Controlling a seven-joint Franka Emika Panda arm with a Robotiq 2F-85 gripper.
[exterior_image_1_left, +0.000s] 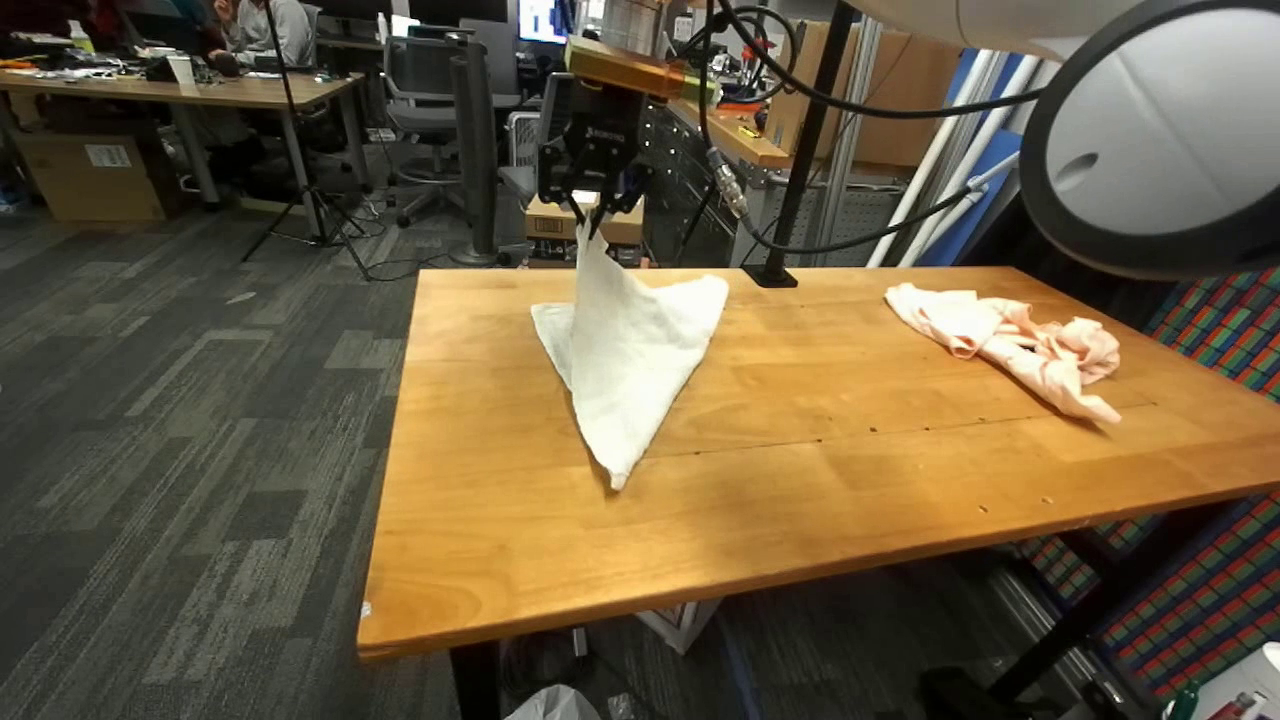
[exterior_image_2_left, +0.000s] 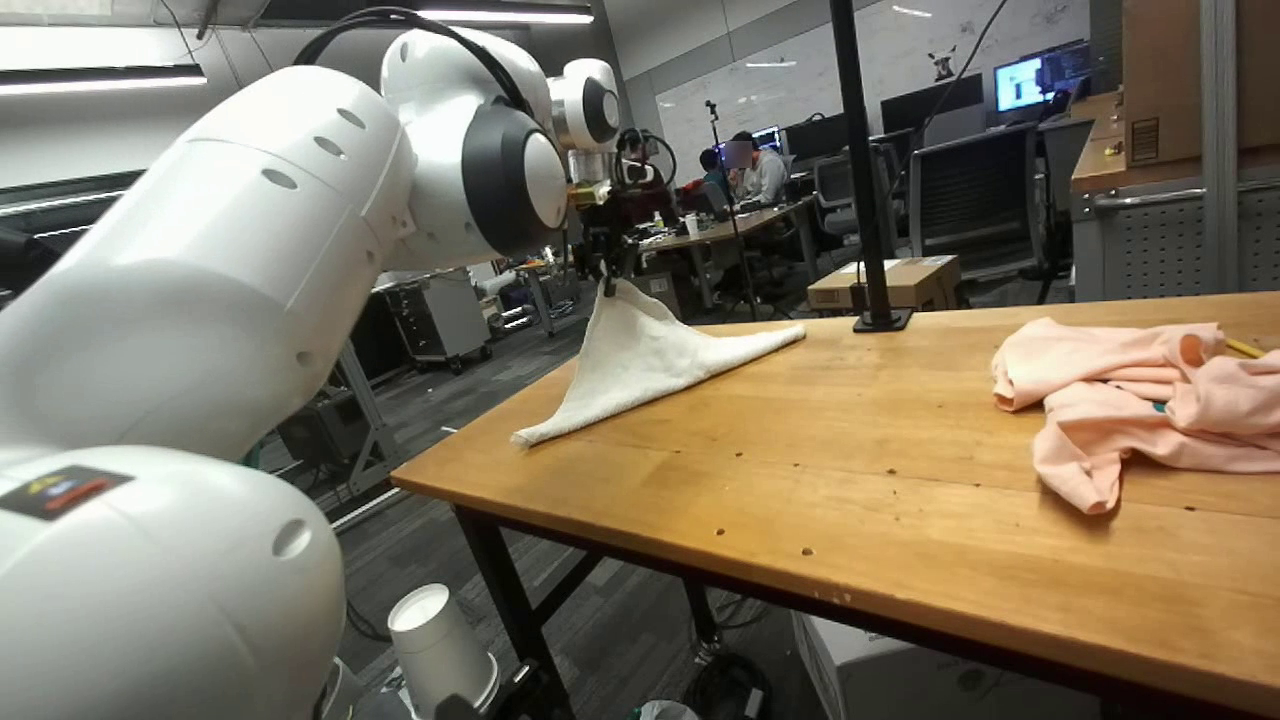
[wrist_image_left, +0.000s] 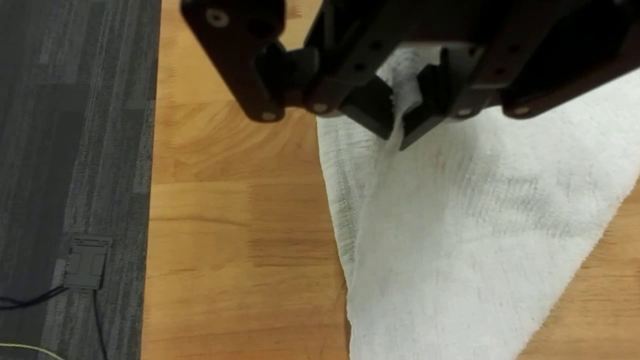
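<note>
A white cloth (exterior_image_1_left: 636, 360) is draped on the left part of the wooden table, one portion of it pulled up into a peak. My gripper (exterior_image_1_left: 594, 222) holds that peak above the table, its fingers shut on the cloth. From the other side, the cloth (exterior_image_2_left: 648, 360) rises to the gripper (exterior_image_2_left: 608, 278) while its lower edge rests on the wood. The wrist view shows a thin fold pinched between the two fingertips of the gripper; the rest of the cloth (wrist_image_left: 468, 252) spreads out below and to the right.
A crumpled peach cloth (exterior_image_1_left: 1020, 348) lies at the table's right side. A black post (exterior_image_1_left: 782, 228) stands at the far edge. The wooden table (exterior_image_1_left: 504, 540) is bare in front and in the middle, and its left edge is close to the white cloth.
</note>
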